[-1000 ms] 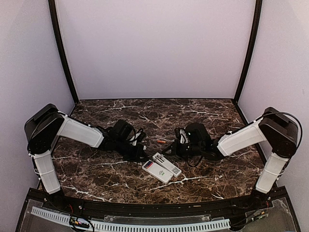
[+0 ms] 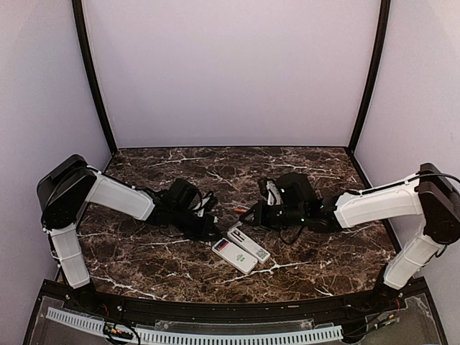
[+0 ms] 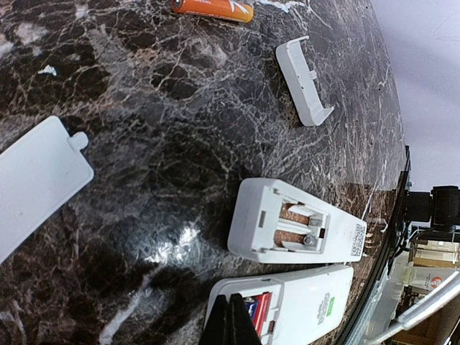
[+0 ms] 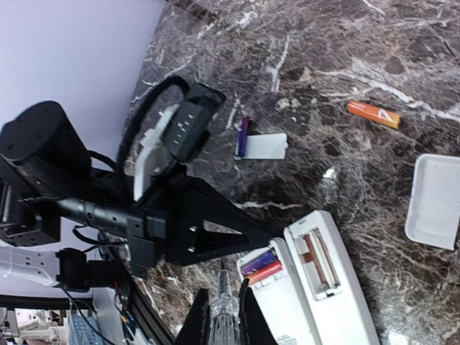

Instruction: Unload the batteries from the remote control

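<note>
Two white remotes lie side by side. In the left wrist view, the rear remote (image 3: 345, 241) has an open compartment showing slots and brown patches, with no battery visible. The front remote holds a red battery beside a bluish one; in the right wrist view a purple battery (image 4: 259, 264) lies there too. My left gripper is shut at that compartment's end, nothing visible between its fingers; contact cannot be judged. My right gripper is shut on a silvery thing, its kind unclear, above the table near the remotes.
An orange battery (image 4: 374, 113) lies loose behind the remotes. Beyond the left arm, a purple battery (image 4: 242, 136) rests against a flat white cover (image 4: 266, 146). Another white cover (image 4: 435, 198) lies to the right. Both arms are close together; the table's back is clear.
My right gripper reached in over the remotes and has since drawn back to the right and up, with the silvery thing showing at its fingertips. The left arm has stayed still.
</note>
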